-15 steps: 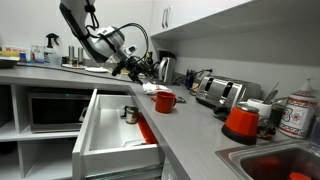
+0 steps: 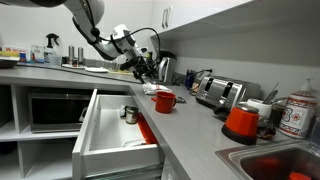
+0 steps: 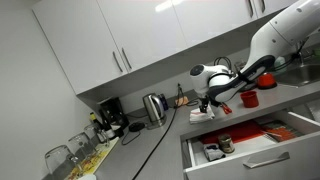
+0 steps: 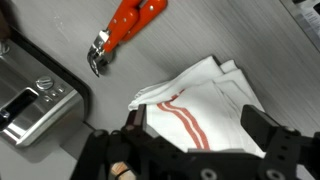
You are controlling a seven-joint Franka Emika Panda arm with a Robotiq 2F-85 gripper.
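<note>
A white cloth with red stripes (image 4: pixel 205 105) lies crumpled on the grey counter, directly beneath my gripper in the wrist view. The gripper's fingers (image 4: pixel 259 125) stand wide apart, one toward each side of the cloth, and nothing is held. Whether they touch the cloth cannot be made out. From the side, in exterior view 1, the gripper (image 2: pixel 146 76) is just above the cloth (image 2: pixel 157 88), near the counter's edge. The arm partly covers the cloth (image 3: pixel 199 116) in exterior view 2.
An orange-handled tool (image 4: pixel 127 25) and a metal appliance (image 4: pixel 35 90) flank the cloth. A red mug (image 2: pixel 165 102) stands nearer the camera. Below the counter an open drawer (image 2: pixel 120 158) holds several items. The toaster (image 2: pixel 220 91) is at the right.
My arm and gripper have shifted slightly right and toward the cloth in exterior view 1. The cloth, mug and drawer look unmoved.
</note>
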